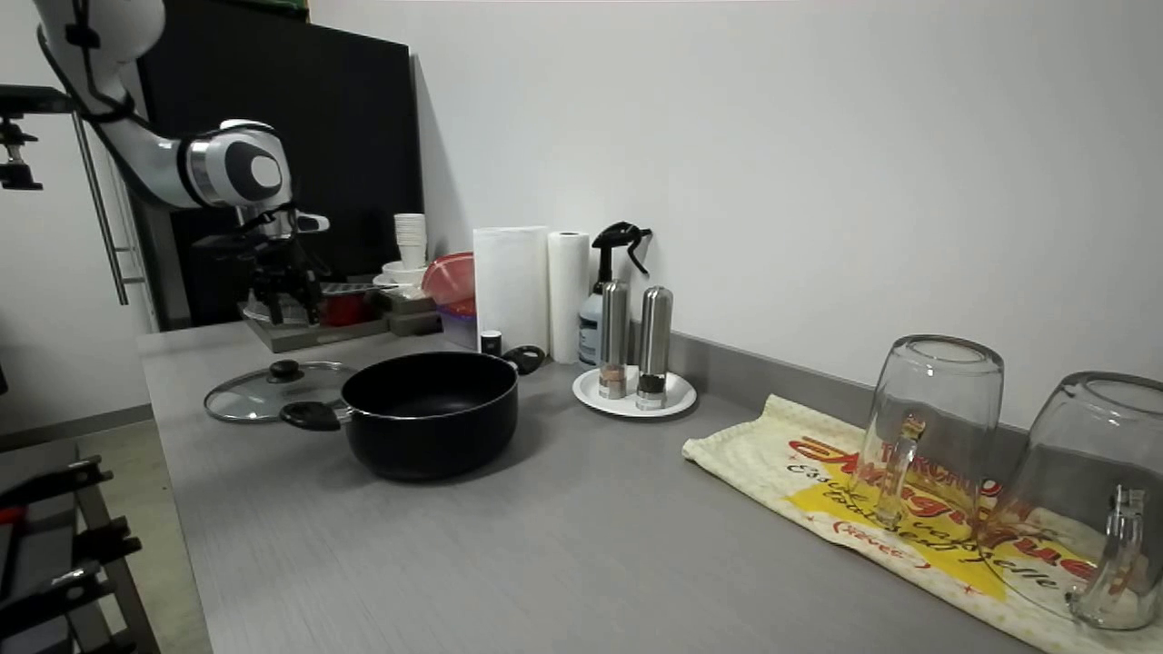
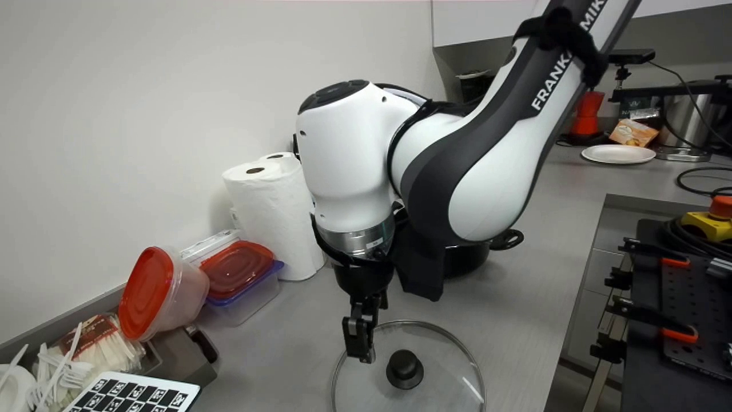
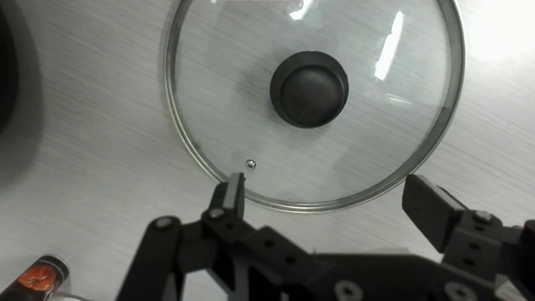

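A glass lid (image 3: 301, 165) with a steel rim and a round black knob (image 3: 309, 90) lies flat on the counter. Above it, my gripper is open, its two fingers wide apart and nothing between them. In the wrist view the knob sits beyond the fingertips, roughly centred between them. From exterior view 2, the gripper (image 2: 360, 343) hangs over the lid's edge, beside the knob (image 2: 405, 369). The black pot (image 1: 431, 431), empty as far as I can see, stands next to the lid (image 1: 251, 398) in exterior view 1.
Paper towel rolls (image 1: 510, 289), a spray bottle (image 1: 590, 327) and two mills on a white plate (image 1: 678, 394) line the wall. Glass mugs (image 1: 927, 436) stand upside down on a cloth (image 1: 752, 447). Red-lidded containers (image 2: 164, 295) are near the lid. Front counter is clear.
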